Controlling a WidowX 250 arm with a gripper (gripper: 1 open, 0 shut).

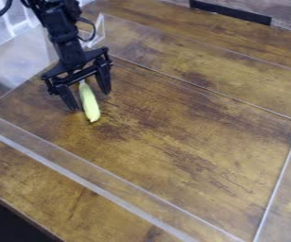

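Note:
My black gripper (82,90) reaches down from the top left over a pale yellow-green elongated object (90,107) lying on the wooden surface. The fingertips are on either side of the object's upper end, part open; whether they touch it I cannot tell. The object's lower end sticks out toward the front.
The wooden table (186,142) is bordered by clear plastic walls or strips along the front, right and back. The middle and right are clear. A dark vented block (231,11) sits at the back edge.

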